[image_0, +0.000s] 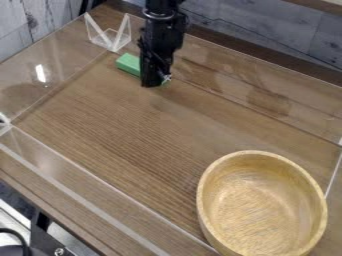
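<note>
The black gripper (155, 72) hangs from the arm at the back of the wooden table, low over a green object (128, 62) and partly covering it. Whether the fingers are open or shut, and whether they touch the green object, I cannot tell.
A large tan round bowl (261, 200) stands at the front right. A clear plastic rack (107, 32) is at the back left. Walls border the back and left. The middle of the table (147, 150) is clear.
</note>
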